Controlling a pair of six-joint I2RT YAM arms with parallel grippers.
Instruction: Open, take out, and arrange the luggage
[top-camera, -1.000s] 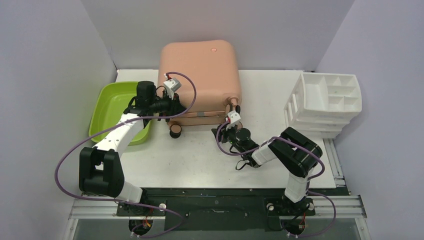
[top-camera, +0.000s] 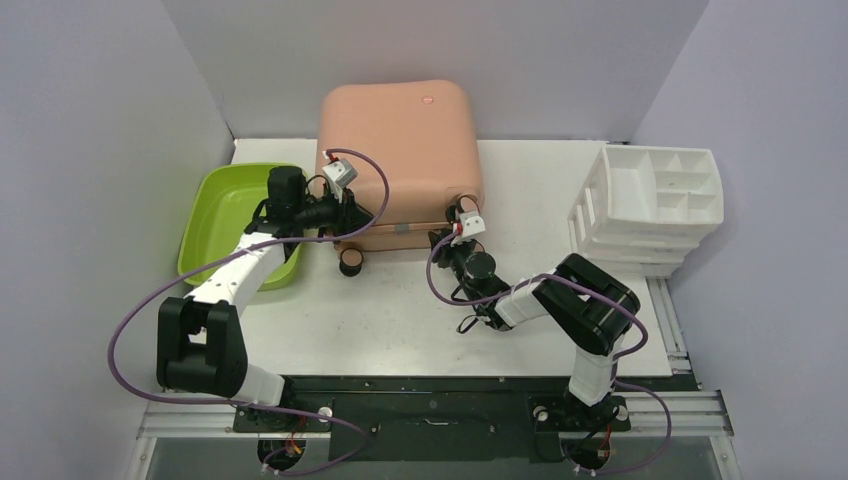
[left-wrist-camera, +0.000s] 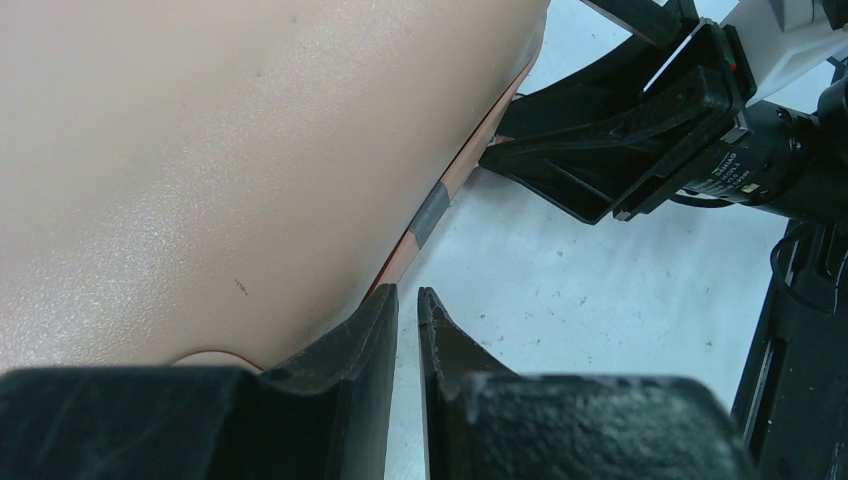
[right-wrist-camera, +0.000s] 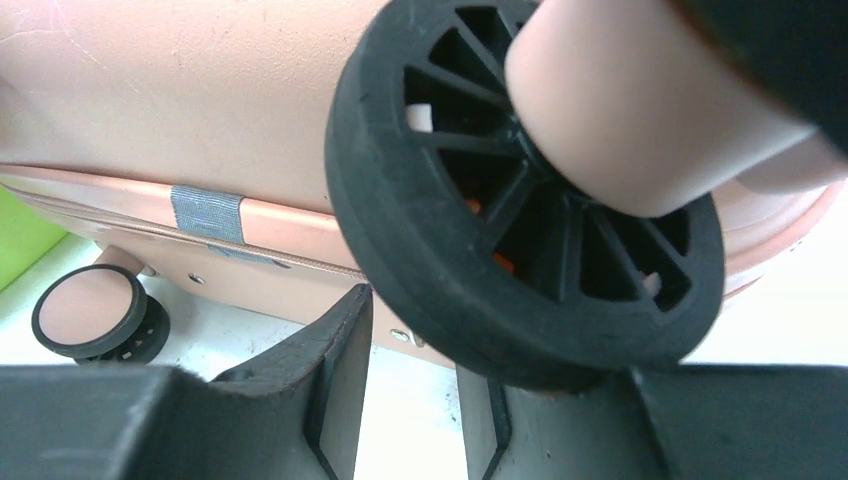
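Observation:
The pink suitcase (top-camera: 400, 150) lies at the back centre, its zipper seam with a grey patch (left-wrist-camera: 430, 210) along the front side. My left gripper (top-camera: 350, 222) is at that side's left part, shut, with nothing visible between its fingers. My right gripper (top-camera: 440, 240) is at the front right by a wheel (right-wrist-camera: 370, 200), part open, its tips close to the seam. In the left wrist view its dark fingers touch or nearly touch the seam; whether anything is between them is unclear.
A green tray (top-camera: 215, 210) stands at the left, partly under my left arm. A white compartment organiser (top-camera: 650, 230) stands at the right. Another wheel (right-wrist-camera: 85, 300) sticks out at the suitcase's lower left. The front of the table is clear.
My right gripper has moved up and slightly left toward the suitcase's front seam. My left gripper has shifted very slightly downward in the top view.

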